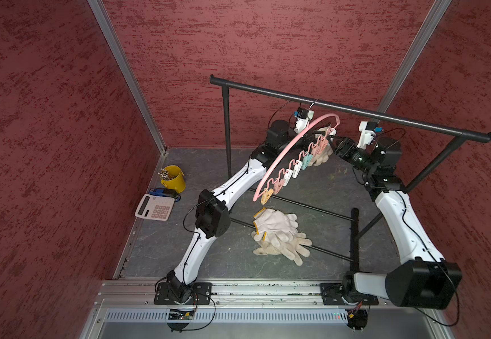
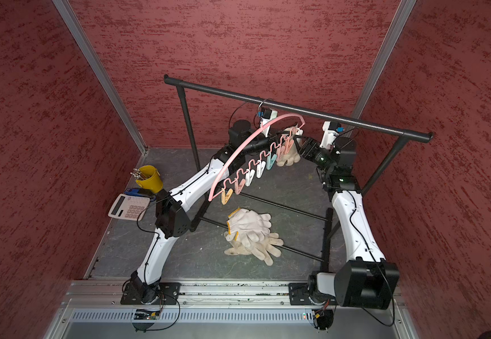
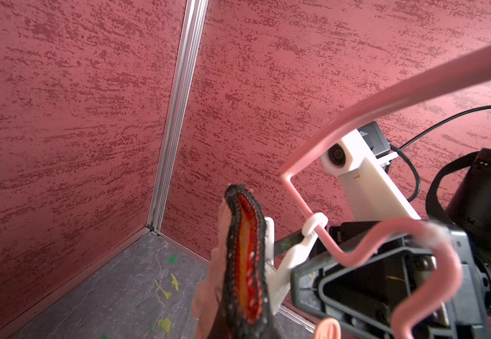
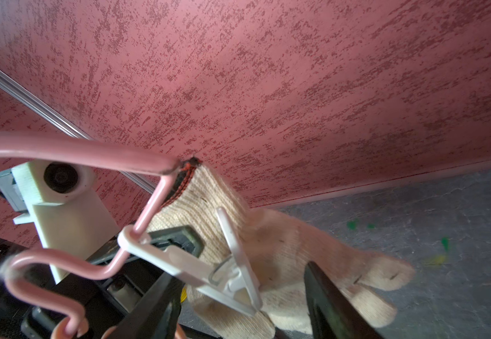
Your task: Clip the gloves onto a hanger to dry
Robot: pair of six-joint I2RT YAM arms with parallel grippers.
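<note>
A cream glove with a dark and red cuff edge hangs in the air behind the far end of the pink hanger. My left gripper is shut on its cuff; one dark finger lies across the knit in the right wrist view. A white clip on the hanger's end stands in front of the glove, and I cannot tell whether it touches the cloth. My right gripper is open, its fingers either side of that clip. In the left wrist view the cuff appears nearly edge-on.
Several coloured clips, such as a yellow one, line the hanger, which hangs from a dark rack bar. More gloves lie piled in front. A yellow cup and calculator sit at left.
</note>
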